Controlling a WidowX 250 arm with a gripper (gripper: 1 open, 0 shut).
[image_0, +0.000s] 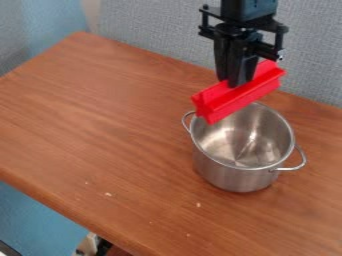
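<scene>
My black gripper (242, 72) comes down from the top right, shut on a long red block (221, 99). The block hangs tilted over a steel pot (242, 157) with two side handles, partly covering the pot's rim and opening. Whether the block touches the rim I cannot tell.
The wooden table (94, 130) is bare to the left of the pot and in front of it. A grey textured wall (147, 25) runs behind the table. The table's edge crosses the lower left, beside a blue floor.
</scene>
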